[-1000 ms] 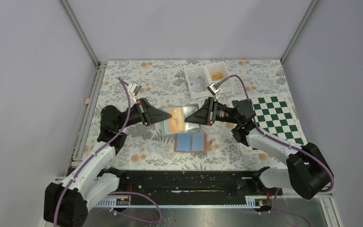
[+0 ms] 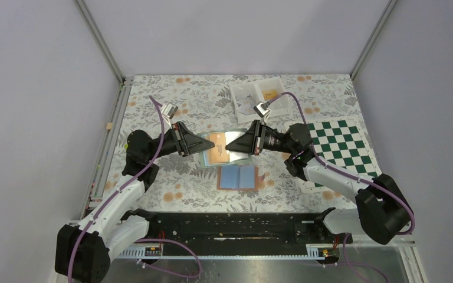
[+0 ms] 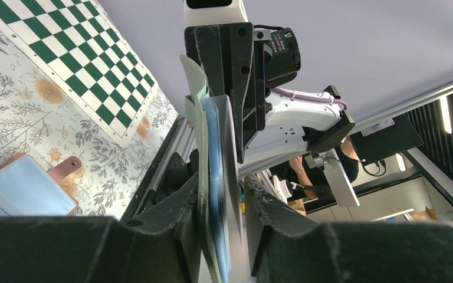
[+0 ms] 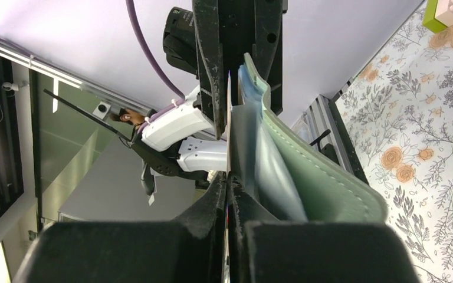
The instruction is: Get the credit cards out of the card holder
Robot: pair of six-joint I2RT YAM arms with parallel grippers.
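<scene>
A pale green card holder [image 2: 208, 158] with clear sleeves is held up between the two arms, an orange card [image 2: 218, 148] showing in it. In the left wrist view, the holder [image 3: 203, 130] stands edge-on between the fingers of my left gripper, which is open around it. My right gripper is shut on the thin edge of a card [image 4: 229, 130], beside the holder's clear sleeve and green cover [image 4: 324, 183]. How much of the card is still inside its sleeve is hard to tell.
An open brown holder with pale blue sleeves [image 2: 238, 177] lies just below the grippers. A white two-part box [image 2: 261, 100] stands at the back, a green checkerboard [image 2: 342, 147] at the right. Toy blocks [image 4: 442, 12] show at the right wrist view's corner. Patterned table is free at the left.
The right gripper has moved slightly left in the top view.
</scene>
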